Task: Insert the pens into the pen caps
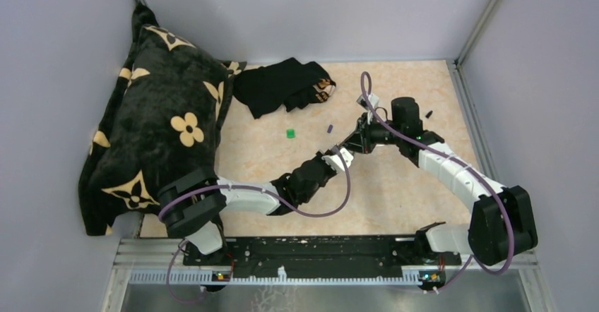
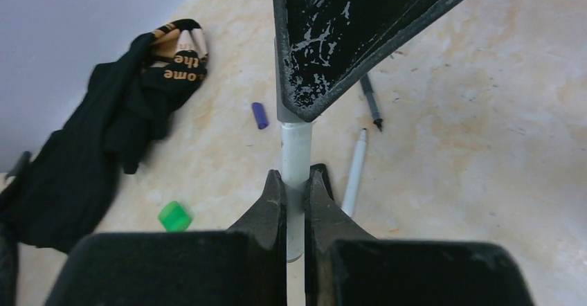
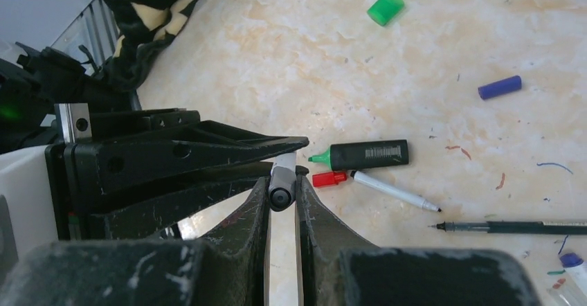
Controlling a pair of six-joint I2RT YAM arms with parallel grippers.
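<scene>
In the left wrist view my left gripper is shut on the white barrel of a pen (image 2: 296, 150), which points up and away. A grey cap (image 2: 282, 91) sits in line with the barrel, against its upper end. In the right wrist view my right gripper is shut on that grey cap (image 3: 284, 176), its dark round end facing the camera. The left fingers (image 3: 249, 145) come in from the left around the white barrel (image 3: 285, 159). Cap and barrel meet; how deep one sits in the other cannot be told.
Loose on the table are a green cap (image 3: 385, 7), a blue cap (image 3: 500, 87), a red cap (image 3: 329, 178), a green highlighter (image 3: 368, 154), a white marker (image 3: 394, 190) and a dark pen (image 3: 512, 228). Black cloth (image 1: 282, 86) lies at the back, beside a patterned cushion (image 1: 159, 121).
</scene>
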